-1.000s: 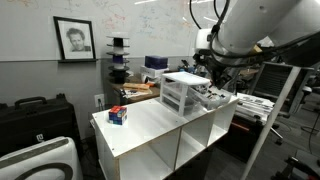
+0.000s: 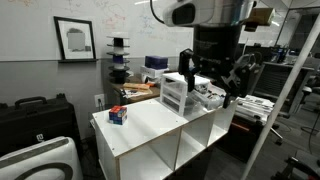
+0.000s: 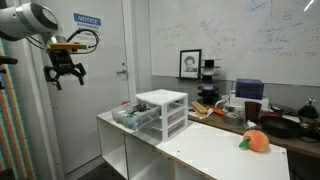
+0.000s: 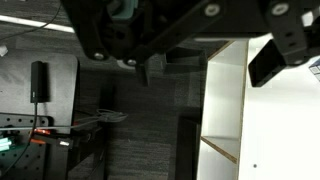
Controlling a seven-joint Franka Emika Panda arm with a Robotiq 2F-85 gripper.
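Note:
My gripper [image 2: 208, 93] hangs in the air, open, with nothing between its fingers. In exterior view 2 the gripper [image 3: 69, 85] is at the far left, in front of the door and well apart from the white drawer unit [image 3: 177, 116]. From the wrist, the gripper's two dark fingers [image 4: 265, 68] are spread wide above dark floor. A red and blue box [image 2: 118, 115] sits on the white shelf top [image 2: 140, 130]. Near the shelf's other end in exterior view 2 lies an orange, peach-like object [image 3: 255, 140] with a green bit.
A clear bin [image 3: 130, 115] with things in it stands beside the drawer unit. Behind the shelf runs a wooden counter [image 3: 225, 122] with pans and boxes. Much of the white top between drawers and box is bare. A black case [image 2: 38, 122] stands left.
In exterior view 1 the arm has come nearer the camera and looms larger, its gripper now lower and in front of the drawer unit. The objects on the shelf have stayed put.

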